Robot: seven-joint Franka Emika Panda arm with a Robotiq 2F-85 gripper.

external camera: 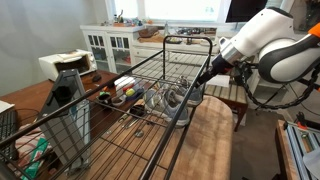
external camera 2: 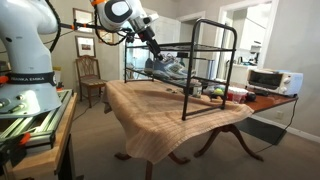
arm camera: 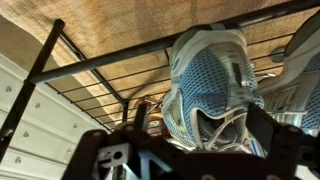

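A light blue and grey shoe [arm camera: 208,85] fills the middle of the wrist view, lying on the wire rack. Beside it, at the right edge, is a second similar shoe [arm camera: 300,85]. My gripper stands open above the first shoe, its fingers wide apart with part of the shoe showing between them. Whether either finger touches the shoe, I cannot tell. From the side, the gripper [external camera 2: 155,49] is at the rack's end, just over the shoes [external camera 2: 172,70]. The black rack [external camera: 165,68] stands on the wooden table [external camera: 207,140].
Several small items [external camera: 125,95] lie beyond the rack's bars. A white toaster oven [external camera 2: 272,82] sits at the table's far end. The rack's upper rails [external camera 2: 195,47] run close to the gripper. A beige cloth covers the tabletop [external camera 2: 150,110] in front of the rack.
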